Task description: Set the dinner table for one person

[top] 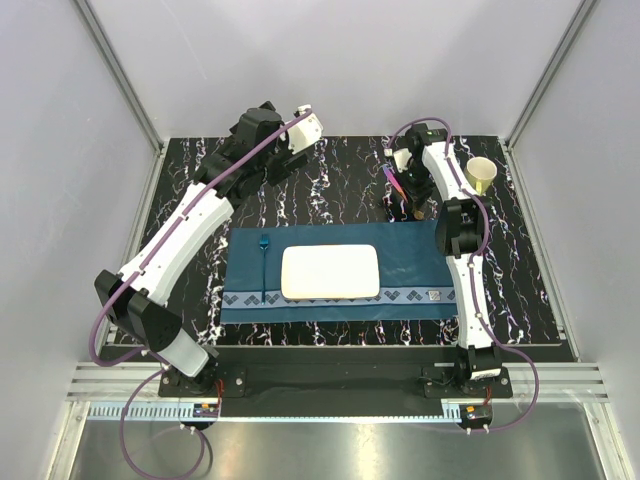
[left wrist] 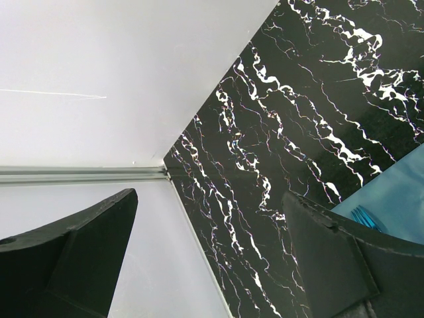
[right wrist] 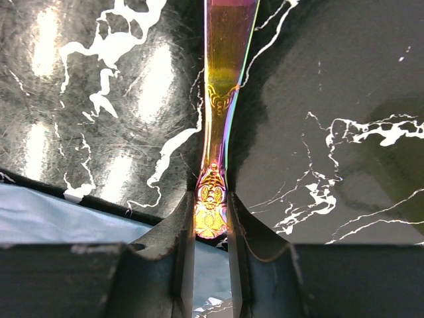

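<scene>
A rainbow-metal knife [right wrist: 222, 79] is between my right gripper's fingers near the mat's back edge, also visible in the top view [top: 393, 181]. My right gripper is over its ornate handle end, fingers close on either side; whether they grip it is unclear. My left gripper is raised at the back left, open and empty. On the blue placemat [top: 410, 270] lie a white plate [top: 329, 272] and, left of it, a blue fork [top: 264, 263].
A pale yellow cup [top: 481, 174] stands at the back right, beside the right arm. Bare marble [top: 355, 180] lies at the back middle. Walls bound the table.
</scene>
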